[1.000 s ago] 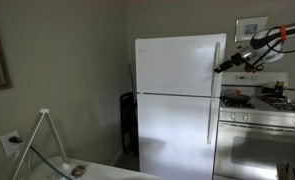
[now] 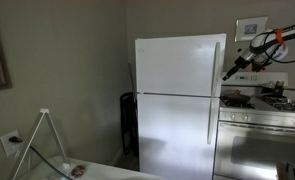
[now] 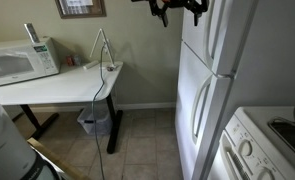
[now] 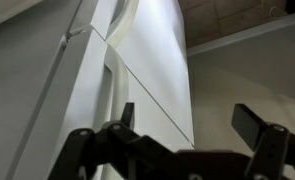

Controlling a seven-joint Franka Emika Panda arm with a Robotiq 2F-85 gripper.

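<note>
A white refrigerator (image 2: 172, 130) with two doors stands against the wall, both doors shut. Its long upper handle (image 2: 215, 68) and lower handle (image 2: 211, 122) run down the right edge. My gripper (image 2: 225, 76) hangs beside the upper door near that edge, reaching in from the right. In the wrist view, the gripper is open, its fingers wide apart with nothing between them. The curved handles (image 4: 118, 85) lie on the left of that view, outside the fingers. From the second exterior view, the gripper (image 3: 181, 18) shows at the top, in front of the upper door.
A white stove (image 2: 257, 145) with a dark pan (image 2: 236, 100) stands right of the refrigerator, below my arm. A white table (image 3: 62, 88) carries a microwave (image 3: 22, 62). Bare tiled floor (image 3: 147, 150) lies in front of the refrigerator.
Over the last second my gripper has shifted slightly right and down, away from the upper handle's top. The refrigerator doors have not moved.
</note>
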